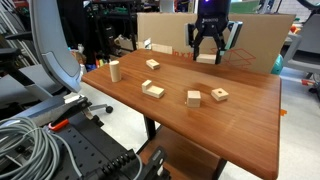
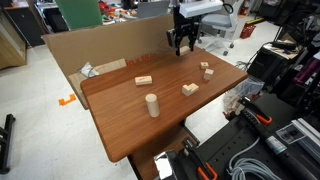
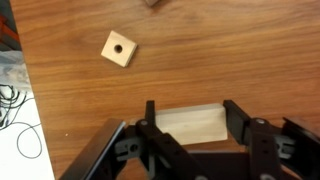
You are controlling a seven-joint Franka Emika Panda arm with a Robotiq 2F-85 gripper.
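A pale wooden block (image 3: 192, 126) sits between the fingers of my gripper, which is shut on it, one dark fingertip against each end. Seen in exterior view 1, the gripper (image 1: 208, 53) holds this block (image 1: 207, 59) above the back part of the wooden table (image 1: 250, 125). In exterior view 2 the gripper (image 2: 181, 48) hangs over the table's far side, and the block is hard to make out there.
A square block with a hole (image 1: 220, 94) and a cube (image 1: 194, 98) rest at the middle right. Further left are a notched block (image 1: 153, 90), a flat block (image 1: 152, 64) and an upright cylinder (image 1: 115, 71). Cardboard panels (image 1: 258, 45) border the back. The table's front right is clear.
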